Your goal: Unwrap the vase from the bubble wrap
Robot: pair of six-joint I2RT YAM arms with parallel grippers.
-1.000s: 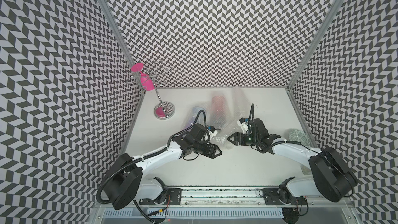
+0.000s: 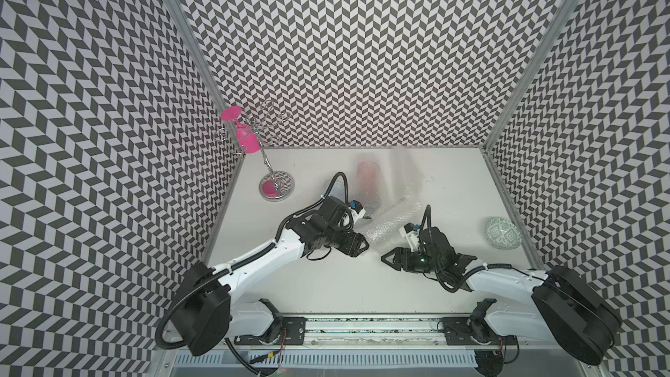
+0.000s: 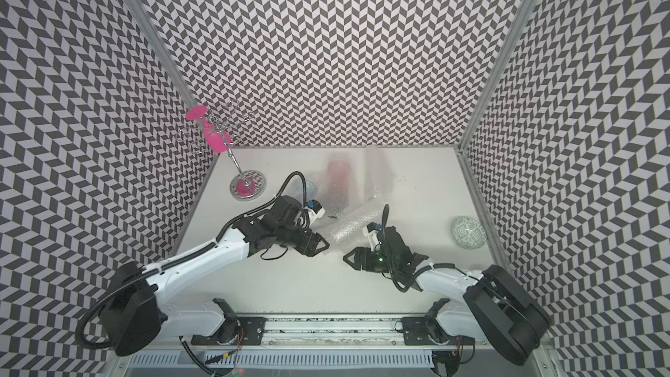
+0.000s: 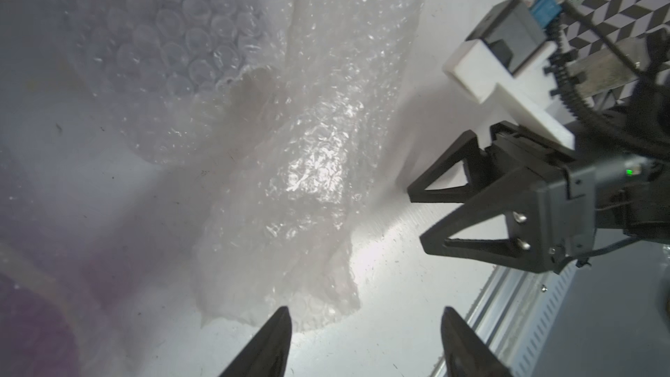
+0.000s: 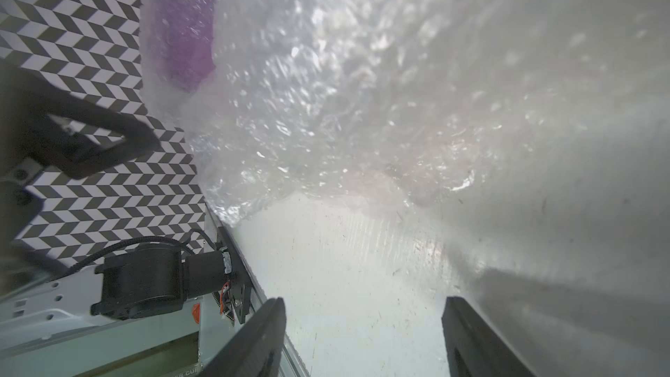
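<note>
Clear bubble wrap (image 2: 393,222) lies spread across the middle of the table, its loose flap (image 4: 307,167) running toward the front. A pinkish wrapped shape (image 2: 367,176) shows behind it, and a purple wrapped thing (image 4: 31,324) is partly in the left wrist view; which one is the vase I cannot tell. My left gripper (image 2: 365,244) stands open at the wrap's front left, nothing between its fingers. Open and empty too, my right gripper (image 2: 386,258) is just in front of the flap. In the right wrist view the wrap (image 5: 363,83) hangs beyond the fingertips (image 5: 268,328).
A pink and chrome stand (image 2: 270,185) is at the back left. A patterned green-white bowl-like object (image 2: 503,232) sits by the right edge. Both grippers are close together. The table (image 2: 349,289) is bare in front of them.
My right gripper has come back toward the front, away from the wrap. My left gripper went a little toward the back. More of the flap shows between them.
</note>
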